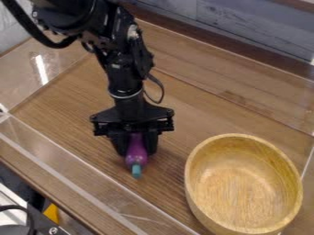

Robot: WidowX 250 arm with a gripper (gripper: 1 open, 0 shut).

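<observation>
My black gripper [135, 138] points down over the wooden tabletop at the centre of the view, shut on a purple object with a teal tip [136, 158], which lies on or just above the wood. Its upper part is hidden between the fingers.
A large empty tan bowl [243, 184] sits at the lower right, close to the gripper. The wooden table [73, 110] is clear to the left and behind. Its front-left edge runs along the lower left, with cables beyond it.
</observation>
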